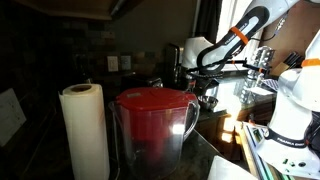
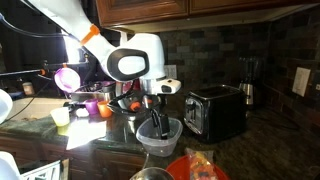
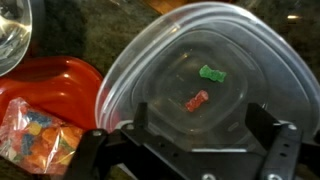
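Seen from above in the wrist view, a clear plastic bowl point(image 3: 240, 130) holds a green gummy candy point(image 3: 212, 74) and a red gummy candy point(image 3: 197, 101). My gripper is open over the bowl, its dark fingers point(image 3: 142, 140) spread wide with nothing between them. The same bowl point(image 2: 152, 140) shows in exterior view 2, with the arm pointing down over it. A red plate point(image 3: 85, 80) lies in front and to the right of the bowl, bearing a clear bag of colourful candies point(image 3: 40, 139). In exterior view 1 the fingertips are hidden behind the red-lidded pitcher.
A glass bowl point(image 3: 12, 30) sits at the wrist view's upper left. The black toaster point(image 2: 216, 112) stands close behind the clear bowl. The red-lidded pitcher point(image 1: 155, 125) and paper towel roll point(image 1: 87, 132) occupy the counter in exterior view 1.
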